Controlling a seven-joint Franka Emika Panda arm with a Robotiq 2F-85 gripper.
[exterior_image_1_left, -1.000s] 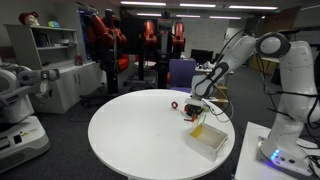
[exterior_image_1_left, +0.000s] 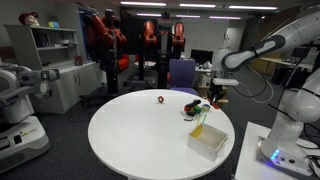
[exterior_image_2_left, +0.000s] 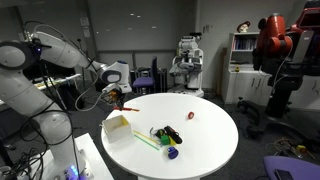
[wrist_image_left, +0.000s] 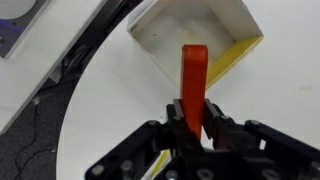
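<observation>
My gripper is shut on a long red-orange stick (wrist_image_left: 194, 75), which points away from the fingers in the wrist view. In exterior view 2, the red stick (exterior_image_2_left: 129, 109) hangs in the air beneath the gripper (exterior_image_2_left: 119, 104), a little above and behind the open white box (exterior_image_2_left: 117, 131). Beyond the stick in the wrist view lies the same box (wrist_image_left: 176, 47), its inner walls partly yellowish. The part of the stick between the fingers is mostly covered by the gripper.
Long yellow-green sticks (exterior_image_2_left: 147, 140) lie on the white round table (exterior_image_2_left: 210, 150) beside the box. Near them are a black item (exterior_image_2_left: 173, 132), a purple one (exterior_image_2_left: 173, 153) and a small red one (exterior_image_2_left: 191, 115). Much of the table is bare.
From low over the cluster of items on the table, my gripper has risen and moved right in exterior view 1, carrying the red stick. The box stays where it was.
</observation>
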